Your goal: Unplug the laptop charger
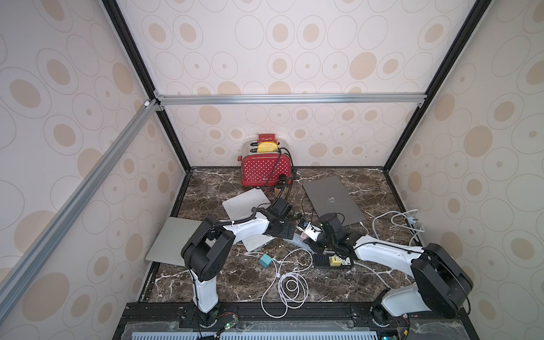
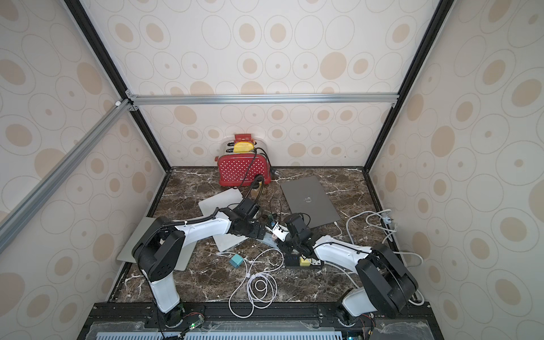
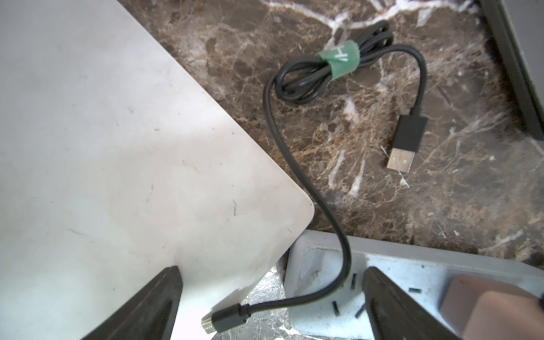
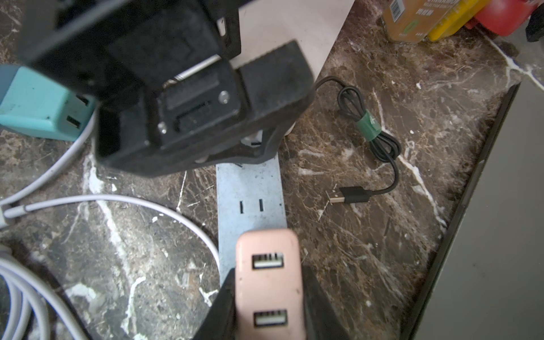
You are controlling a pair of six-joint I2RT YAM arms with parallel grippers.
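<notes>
A pink charger block [image 4: 269, 240] with two USB ports stands over the pale blue power strip [image 4: 249, 187]; whether its prongs sit in a socket is hidden. My right gripper is shut on the block, one finger on each side. The same block [image 3: 481, 306] appears at lower right in the left wrist view. My left gripper is open above the end of the strip [image 3: 323, 255], nothing held. Below its fingers runs a black cable whose plug [image 3: 229, 318] is loose at one end; its USB-A end [image 3: 402, 144] lies free on the table.
A teal charger [image 1: 265, 260] and a coiled white cable [image 1: 291, 286] lie in front. A black strip with a yellow block [image 1: 335, 261] is beneath the right arm. Grey laptop [image 1: 334, 198], white laptop [image 3: 141, 170] and red toaster [image 1: 265, 170] surround the arms.
</notes>
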